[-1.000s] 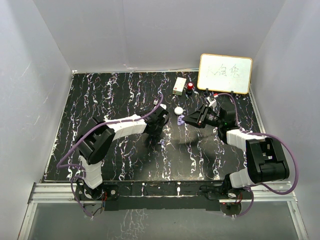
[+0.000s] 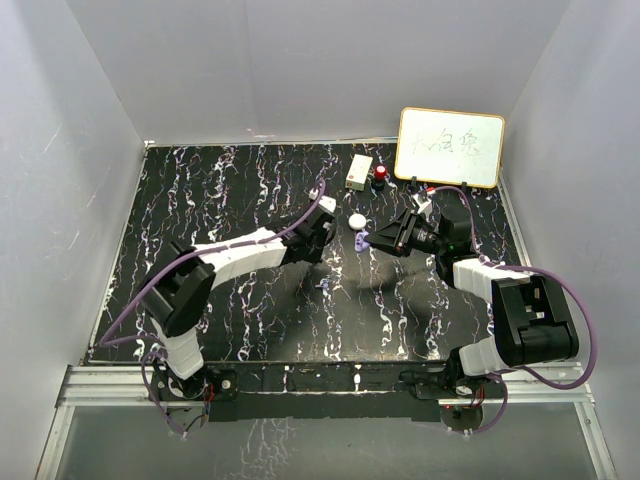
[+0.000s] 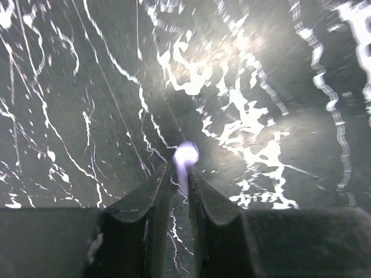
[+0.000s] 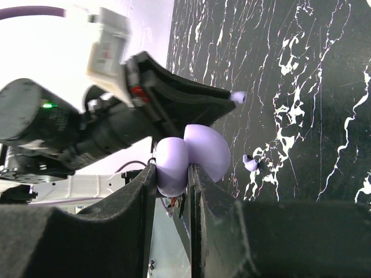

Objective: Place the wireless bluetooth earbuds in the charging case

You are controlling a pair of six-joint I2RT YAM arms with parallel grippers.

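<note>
The lilac charging case (image 4: 206, 153), lid open, is held by my right gripper, shut on it; in the top view it (image 2: 361, 242) sits right of centre. My left gripper is over the table with a blurred small lilac earbud (image 3: 185, 153) at its fingertips, which look close together; whether they grip it is hard to tell. In the right wrist view a lilac tip (image 4: 237, 97) shows at the left gripper's fingertips. Another lilac earbud (image 4: 250, 163) lies on the marble table below, also seen in the top view (image 2: 323, 285).
A white round object (image 2: 357, 222) lies behind the case. A box (image 2: 358, 172), a red-capped bottle (image 2: 380, 177) and a whiteboard (image 2: 448, 147) stand at the back. The left and front of the marble table (image 2: 210, 325) are clear.
My left arm has shifted slightly, its wrist raised and a little to the left. The right arm and case have not moved visibly.
</note>
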